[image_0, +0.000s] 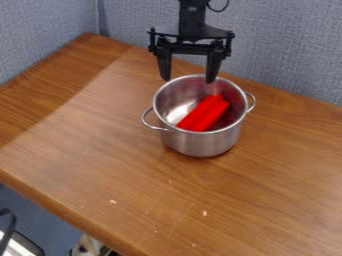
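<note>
A steel pot (187, 142) with two wire handles stands on the wooden table (80, 150). A red elongated object (203, 113) lies inside it, tilted toward the upper right. Above and behind the pot is my black gripper (189, 68), its two fingers hanging wide apart and open, with nothing between them, over the pot's back rim.
Grey padded walls close off the back and left of the table. The table is bare to the left, right and front of the pot. A black cable lies at the lower left edge.
</note>
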